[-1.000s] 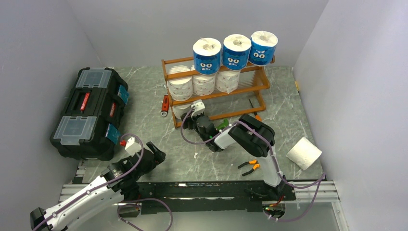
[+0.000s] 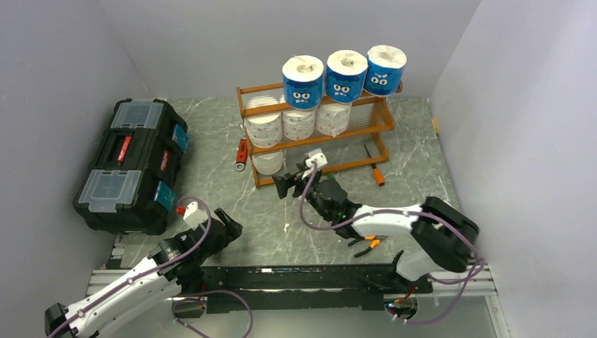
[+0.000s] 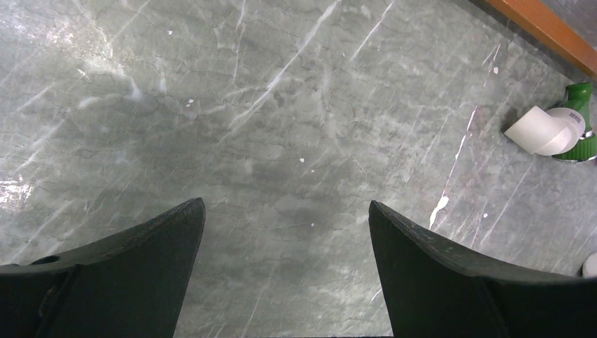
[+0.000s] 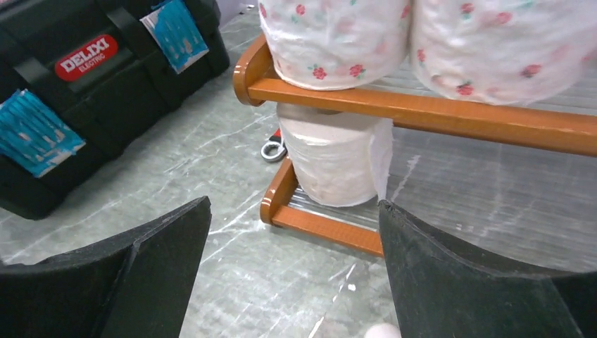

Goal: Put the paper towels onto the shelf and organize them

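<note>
The wooden shelf [image 2: 362, 132] holds three blue-wrapped paper rolls [image 2: 302, 94] on top and three white flower-print rolls [image 2: 298, 124] in the middle. At the left end of its bottom tier stands one plain white roll [image 4: 331, 158], with a loose flap of paper on its right side. My right gripper is open in front of that tier, apart from the roll and with nothing between its fingers. Over bare table at the front left, my left gripper is open and empty.
A black toolbox [image 2: 134, 165] stands on the left. A red tool [image 2: 241, 153] lies beside the shelf, an orange screwdriver [image 2: 378, 173] at its right end, and orange-handled pliers [image 2: 367, 244] under the right arm. A green item [image 3: 581, 120] sits near the shelf. The bottom tier's middle and right look empty.
The right gripper has pulled back from the bottom-left roll, rightward and toward the front; the roll stays on the shelf. The right arm now hides the loose white roll at far right. Left arm unmoved.
</note>
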